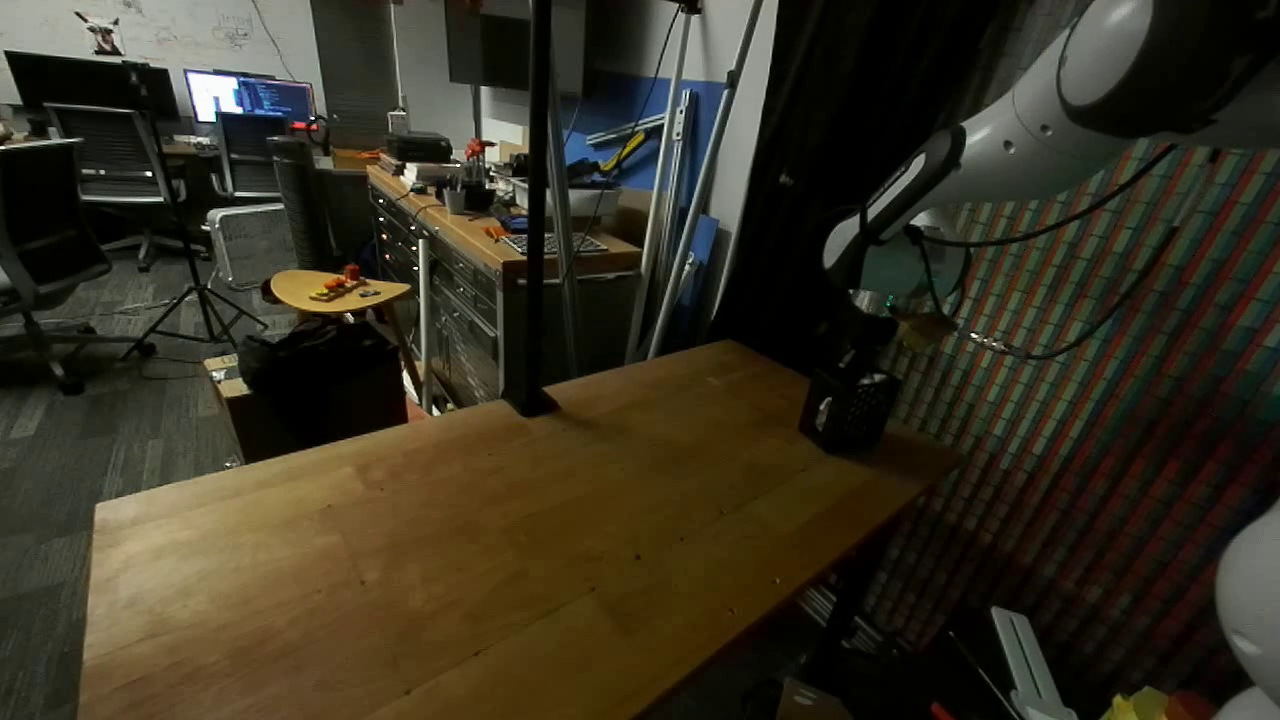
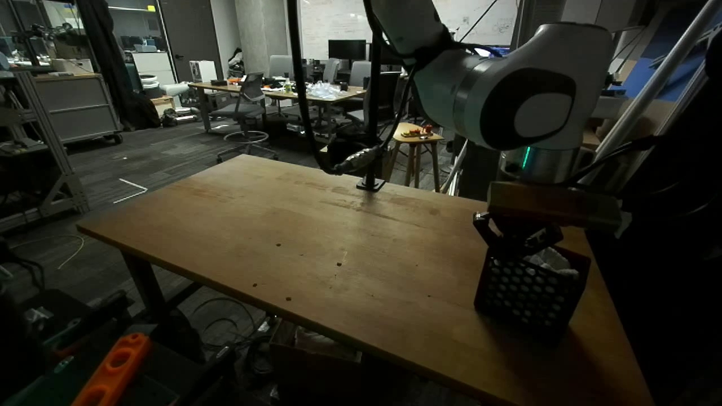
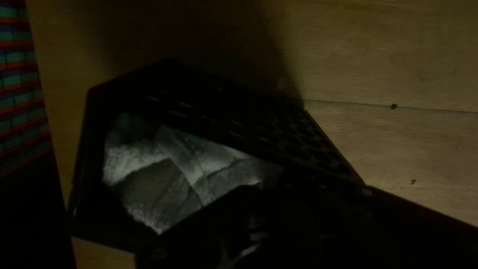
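Note:
A black perforated basket (image 2: 524, 298) stands near the table's right end, with crumpled pale cloth (image 2: 551, 260) inside. In the wrist view the grey-white cloth (image 3: 179, 166) lies folded low in the basket (image 3: 83, 179). My gripper (image 2: 513, 251) points down at the basket's top edge, over the side facing the table's middle. It looks shut; its dark fingers merge with the black rim in the wrist view, so whether the rim is between them cannot be made out. No cloth shows between the fingers.
The wooden table (image 1: 480, 540) is bare apart from the basket. A black post (image 1: 531, 240) rises at its far edge. A patterned curtain (image 1: 1080, 360) hangs close beyond the basket's end. A cable (image 2: 325, 162) loops down from the arm.

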